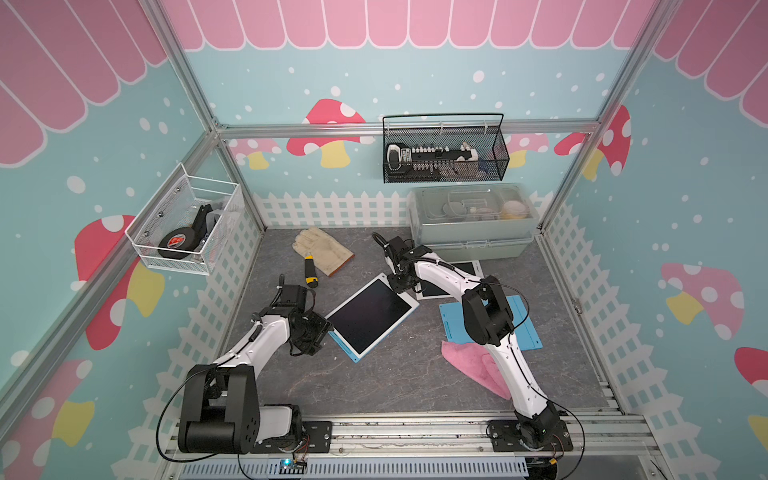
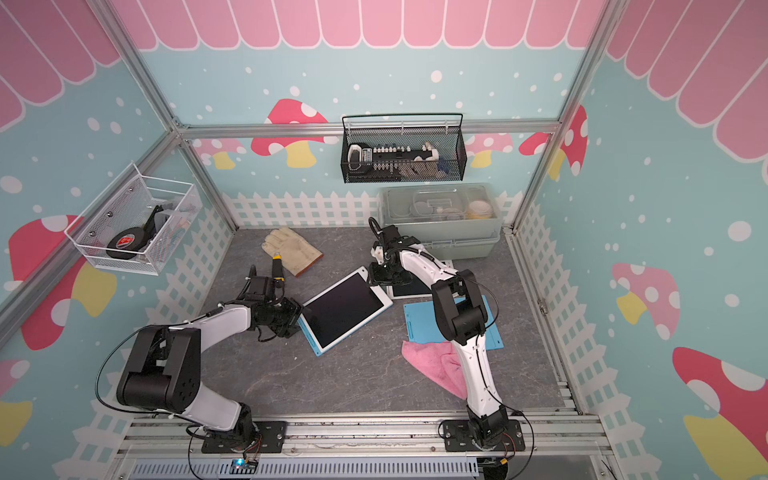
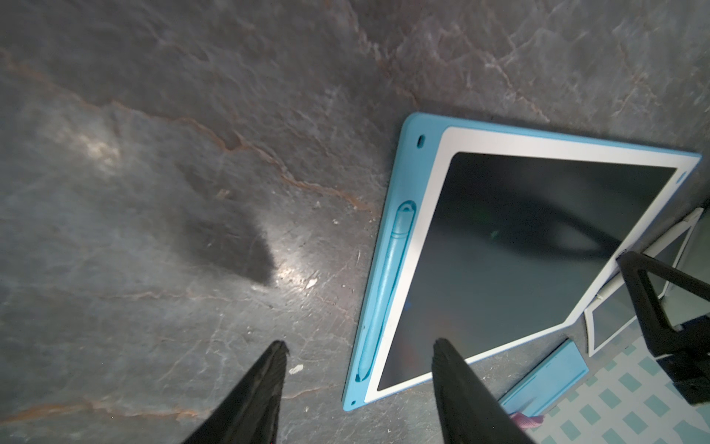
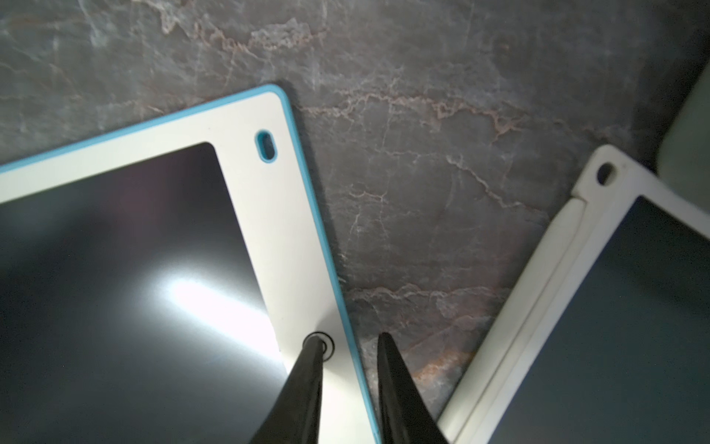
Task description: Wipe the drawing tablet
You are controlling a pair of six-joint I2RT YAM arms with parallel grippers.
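The blue-and-white drawing tablet (image 1: 364, 316) lies tilted on the grey table's middle, stylus in its blue side slot. My left gripper is open above the table beside that slot end, nothing between its fingers. My right gripper is low over the tablet's far right white border, by its round button, fingers part open with nothing seen between them. A pink cloth (image 2: 432, 364) lies at the front right.
A second tablet (image 4: 614, 310) lies to the right, partly under the right arm. A blue board (image 1: 520, 328), a translucent bin (image 1: 472, 216), a glove (image 1: 320, 248) and a yellow-black tool (image 1: 310, 272) surround them. The front middle is clear.
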